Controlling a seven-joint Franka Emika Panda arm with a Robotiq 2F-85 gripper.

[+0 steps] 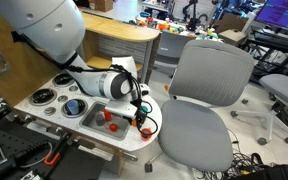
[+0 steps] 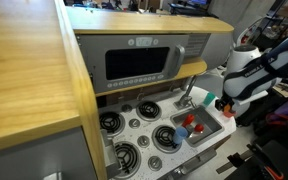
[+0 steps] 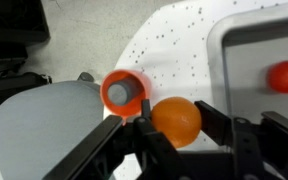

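My gripper is shut on a round orange object, held between its dark fingers. In the wrist view an orange-red cup with something grey inside stands just beyond the held object, to its left. A red round object lies in the sink on the right. From exterior view 1, the gripper appears above the white counter between the sink and the orange-red cup. How high the held object is above the counter cannot be told.
A blue cup stands by the stove burners. A teal object sits near the arm. The grey chair borders the counter's rounded end. Behind the burners is the microwave.
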